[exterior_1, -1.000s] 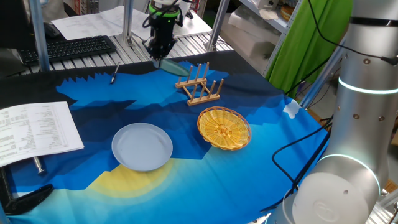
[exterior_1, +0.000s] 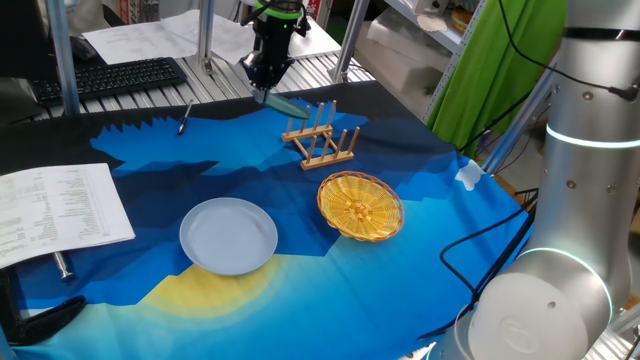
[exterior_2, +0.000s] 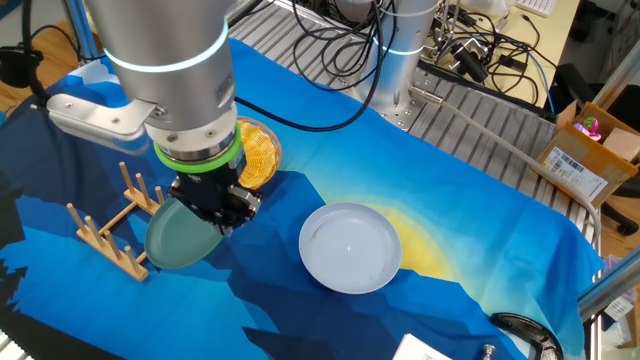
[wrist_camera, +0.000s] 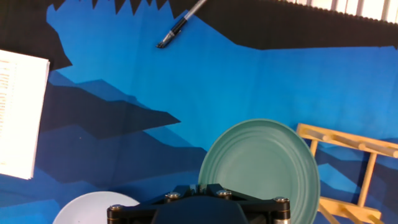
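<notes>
My gripper (exterior_1: 262, 94) is shut on the rim of a green plate (exterior_1: 287, 106), holding it in the air beside the wooden dish rack (exterior_1: 320, 146). From the second exterior view, the green plate (exterior_2: 180, 238) hangs tilted below the gripper (exterior_2: 228, 222), overlapping the near side of the rack (exterior_2: 110, 245). Looking down in the wrist view, the green plate (wrist_camera: 264, 168) reaches out from the fingertips, and the rack (wrist_camera: 367, 149) lies just to its right. The rack's slots look empty where they show.
A pale grey-blue plate (exterior_1: 229, 236) lies flat on the blue cloth, with a round wicker basket (exterior_1: 360, 206) to its right. Papers (exterior_1: 62, 221) cover the left side, and a pen (exterior_1: 185, 118) lies farther back. Between pen and grey plate the cloth is clear.
The gripper and the green plate have shifted slightly to the right in exterior view 1, toward the rack. The rack, basket and grey plate have stayed in place.
</notes>
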